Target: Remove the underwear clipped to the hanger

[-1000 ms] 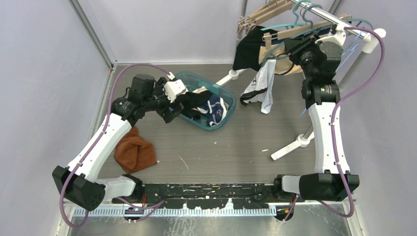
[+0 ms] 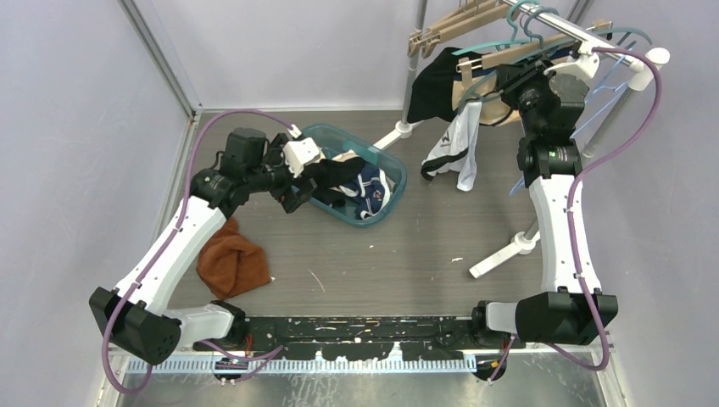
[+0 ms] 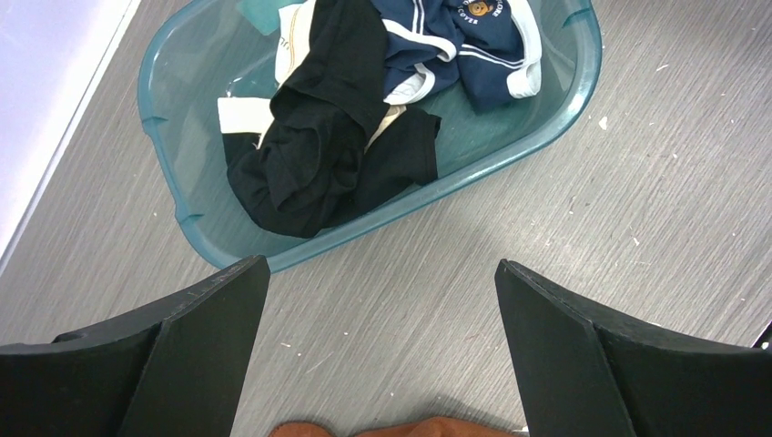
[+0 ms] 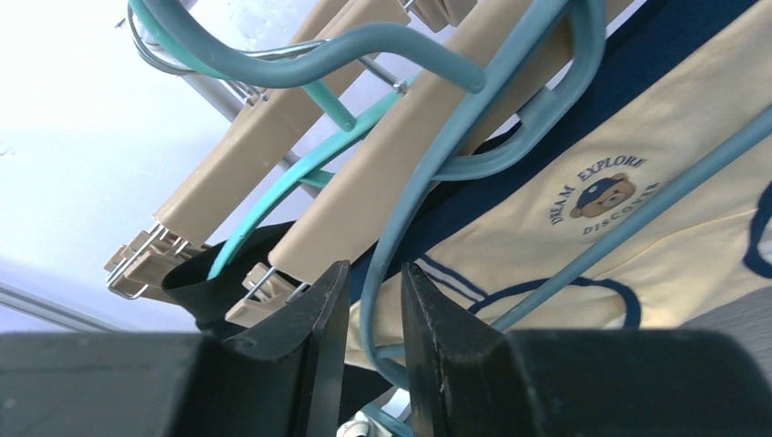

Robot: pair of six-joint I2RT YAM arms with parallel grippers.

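Observation:
A white garment with a black band (image 2: 455,146) hangs low from the rack, apparently from a blue-grey hanger (image 4: 393,218). Behind it hang a black garment (image 2: 434,86) and a tan one with a bear print (image 4: 601,196), beneath wooden clip hangers (image 4: 350,214). My right gripper is up among the hangers; its fingers are open, and the bent end of the blue-grey hanger passes through the gap between them. Which clip holds the white garment is hidden. My left gripper stands wide open and empty beside the teal basket (image 3: 401,218).
The basket holds a black garment (image 3: 319,137) and a navy one (image 3: 482,45). A brown cloth (image 2: 233,261) lies on the floor at left. The rack's white foot (image 2: 500,256) stands near my right arm. Mid-floor is clear.
The right gripper, rack and hanging clothes have shifted slightly rightward over the last second, with the white garment swinging a little. The left arm and the basket are unmoved.

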